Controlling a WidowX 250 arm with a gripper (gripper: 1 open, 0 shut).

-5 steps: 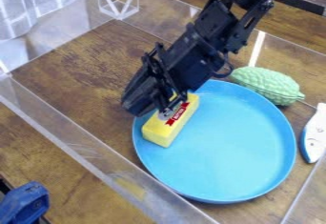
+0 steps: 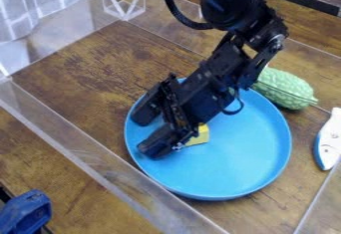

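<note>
The black gripper is down low over the left side of a blue plate. Beneath it lies a yellow block, mostly hidden by the gripper, with only a small part showing. The gripper's fingers surround that area, and whether they touch the block is hidden.
A green corn-like object lies at the plate's upper right. A white utensil is at the right edge. A blue item sits at the lower left. Clear wooden floor spans the upper left, bordered by transparent walls.
The gripper has come down and forward over the yellow block, which is now mostly covered.
</note>
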